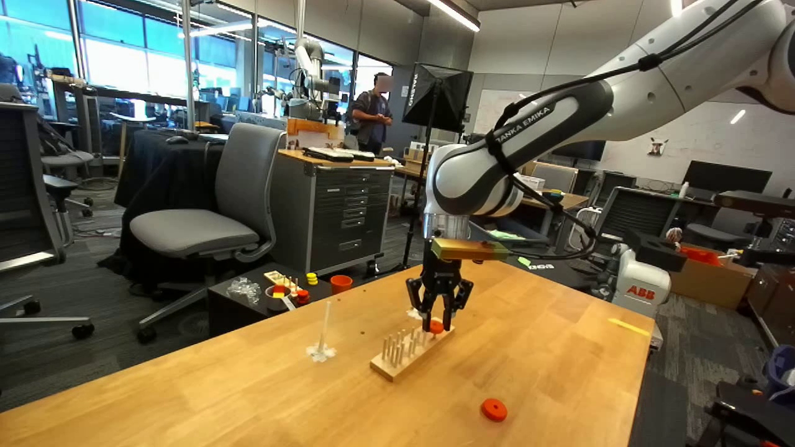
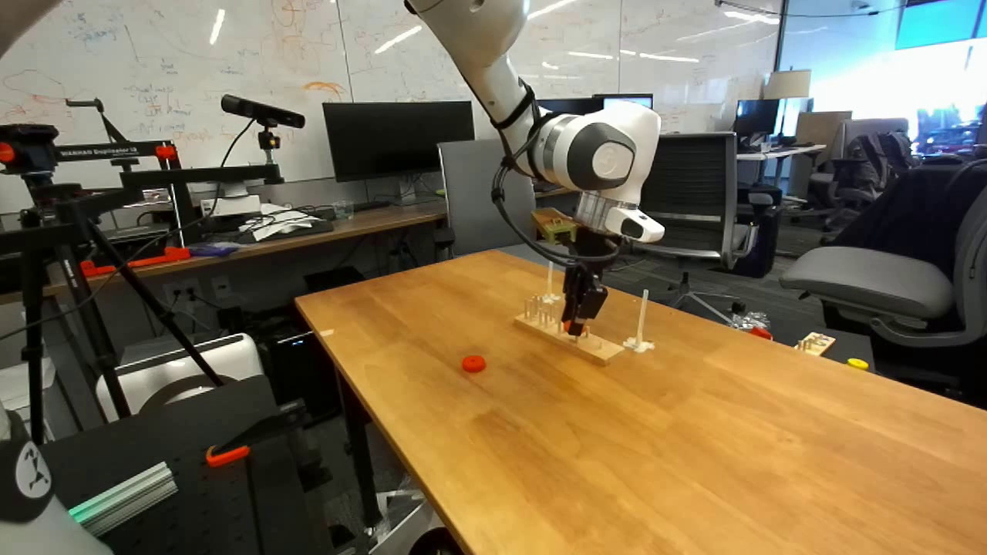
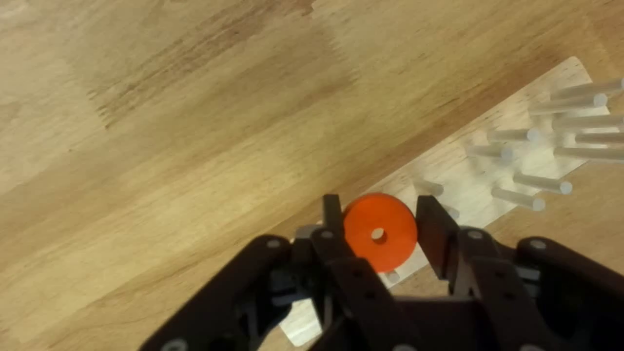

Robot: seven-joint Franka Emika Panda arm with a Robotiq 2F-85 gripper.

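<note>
My gripper is shut on a round red disc (image 3: 398,228) with a small hole in its middle. The disc is over the single-peg end of a wooden peg board (image 3: 520,111). A peg tip shows just beside the disc's lower edge; through the hole I see a pale patch, and whether a peg is in it I cannot tell. In exterior view 1 the fingers hang low over the far end of the board (image 1: 389,368), the disc (image 1: 436,326) between them. A second red disc (image 1: 494,409) lies flat on the table, apart from the board.
A thin white upright rod (image 1: 324,328) is taped to the table left of the board. Another rod (image 2: 550,279) stands behind it in exterior view 2. Much of the wooden table (image 2: 740,444) is bare.
</note>
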